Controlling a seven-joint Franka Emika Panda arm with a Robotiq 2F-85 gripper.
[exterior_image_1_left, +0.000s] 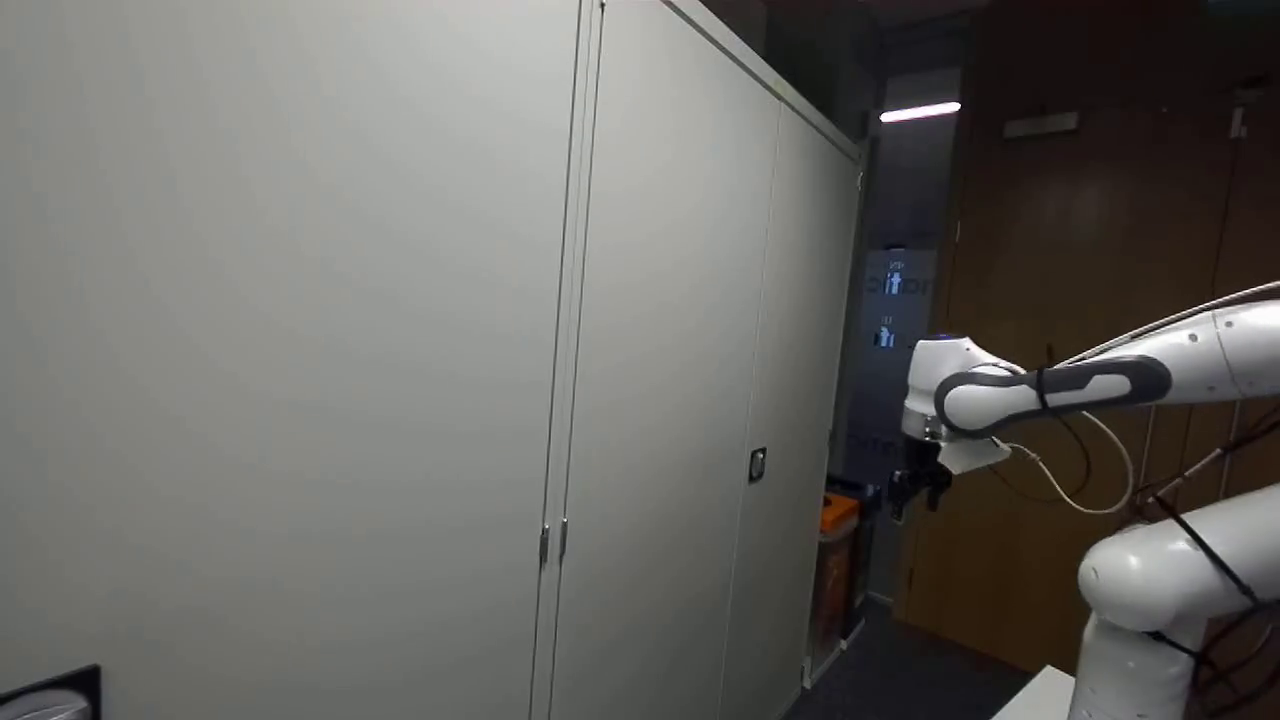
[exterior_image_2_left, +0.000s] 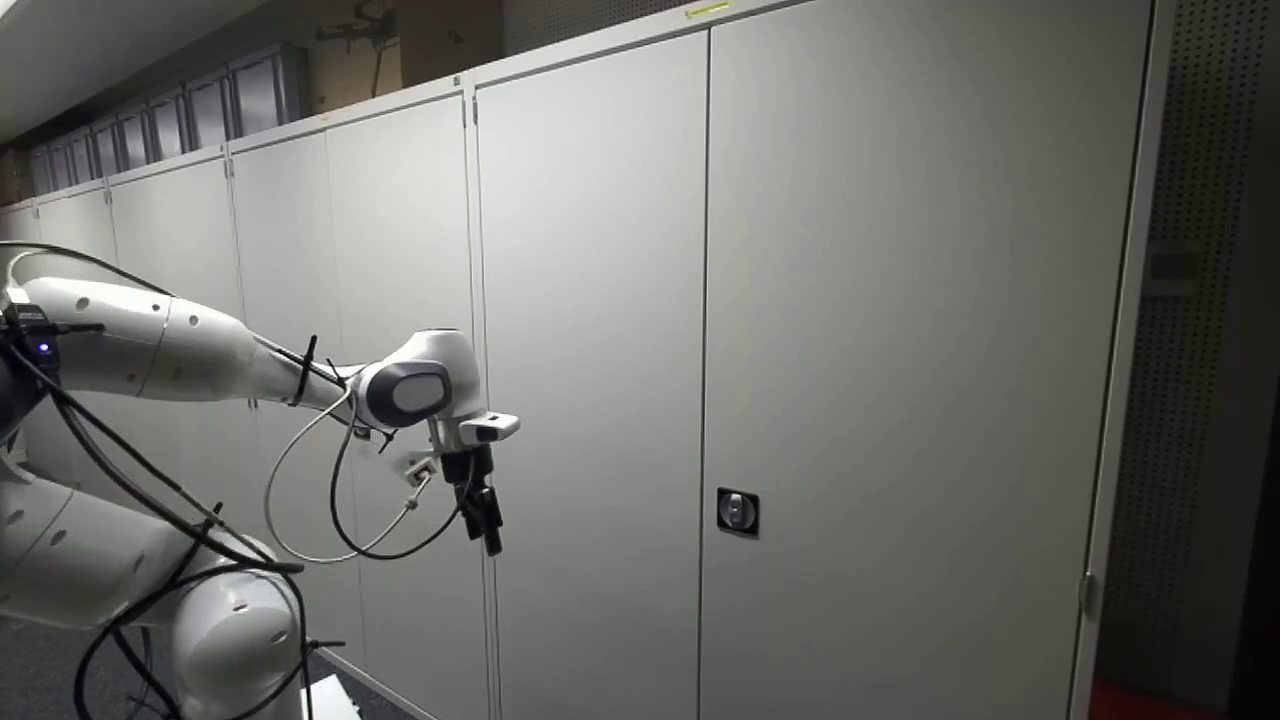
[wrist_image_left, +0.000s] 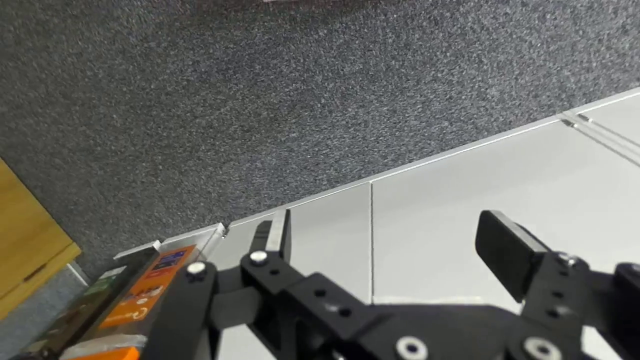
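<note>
My gripper stands open, its two black fingers wide apart with nothing between them. In the first exterior view the gripper points down, out in the air to the right of the tall grey cabinet. A black-framed latch sits on one of the cabinet doors, apart from the gripper. The second exterior view shows the gripper to the left of that same kind of latch, at much the same height in the picture. All the cabinet doors in view look closed.
Bins with an orange lid stand past the cabinet's far end. A wooden door closes off the back. Bare grey carpet runs along the cabinet's foot. Cables hang loosely from the arm.
</note>
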